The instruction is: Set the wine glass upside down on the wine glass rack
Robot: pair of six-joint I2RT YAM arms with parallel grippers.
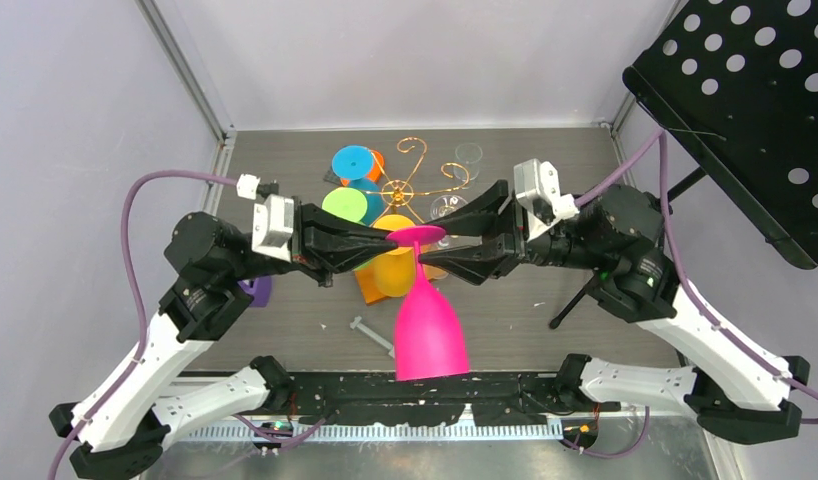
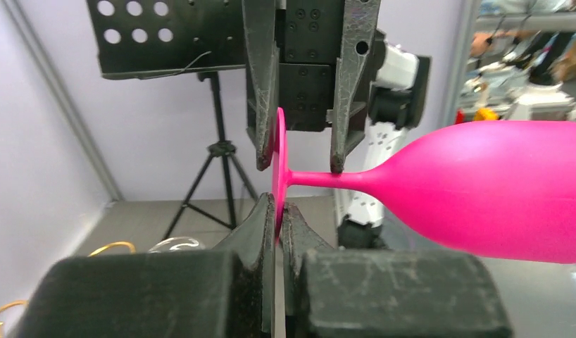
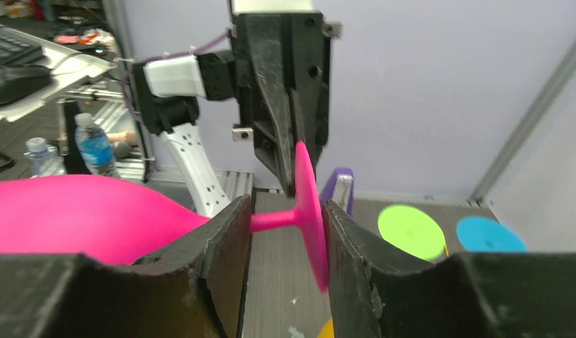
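Bowl toward the front edge, the pink wine glass (image 1: 431,335) hangs in the air, its round base (image 1: 417,235) between both arms. My left gripper (image 1: 391,240) is shut on the base's thin edge; in the left wrist view the pink disc (image 2: 280,151) runs down between its tips. My right gripper (image 1: 428,246) is parted around base and stem. Its fingers (image 2: 341,134) stand apart there, one behind the disc and one at the stem (image 2: 320,179). Below, on the table, stands the gold wine glass rack (image 1: 397,190) with curled arms.
Blue (image 1: 352,161), green (image 1: 345,204) and yellow (image 1: 393,272) glasses crowd the rack's left and front, clear glasses (image 1: 469,154) its right. A grey tool (image 1: 370,334) lies in front. A black perforated stand (image 1: 755,120) rises at right.
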